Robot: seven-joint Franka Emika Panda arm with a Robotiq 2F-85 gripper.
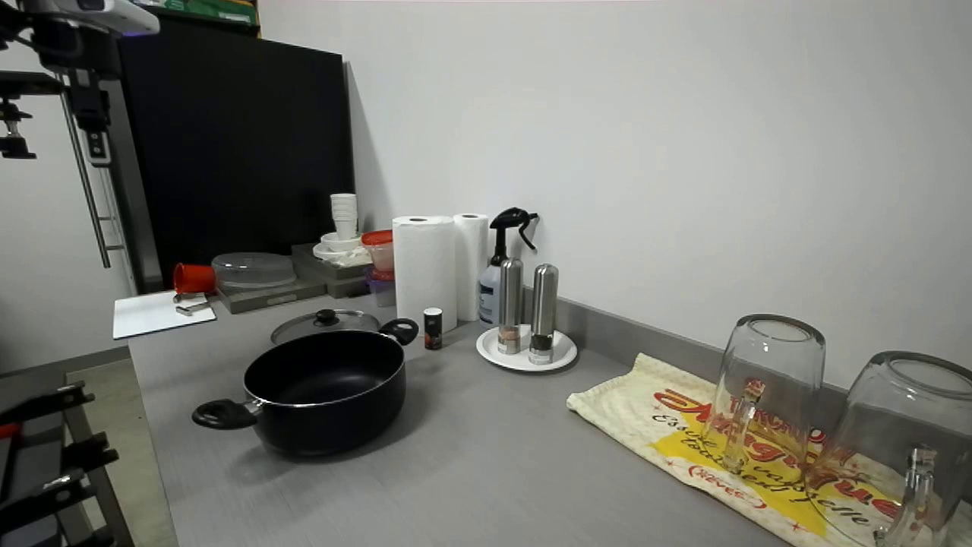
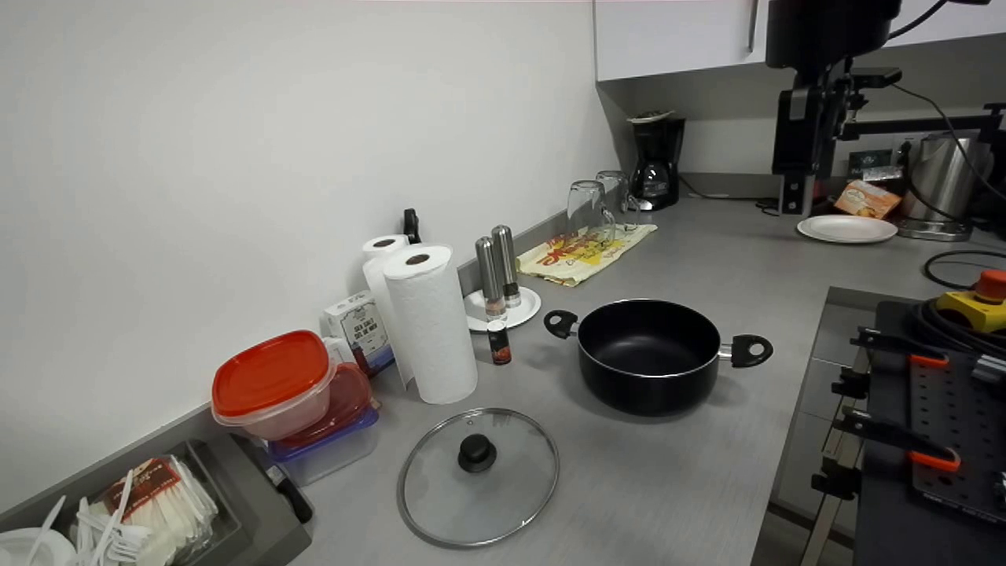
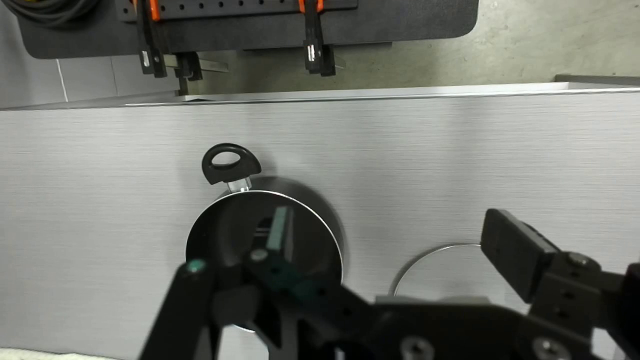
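Note:
A black two-handled pot [image 2: 651, 387] stands uncovered on the grey counter, and its inside looks empty. Its likely glass lid [image 2: 479, 505], with a black knob, lies flat on the counter beside it. In the wrist view I look down past my open gripper, its fingers wide apart and nothing between them. One finger and the gripper body cover part of the pot [image 3: 222, 222]; the lid [image 3: 447, 273] is partly hidden on the right. My gripper [image 1: 97, 147] hangs high at the upper left of exterior view 1, clear of the counter.
Paper towel rolls [image 2: 434, 330], a small spice jar [image 2: 499, 343] and two grinders [image 1: 544, 310] on a white plate [image 1: 492, 350] line the wall. Upturned glass mugs [image 1: 770, 383] stand on a printed cloth [image 1: 629, 396]. Counter in front of the cloth is clear.

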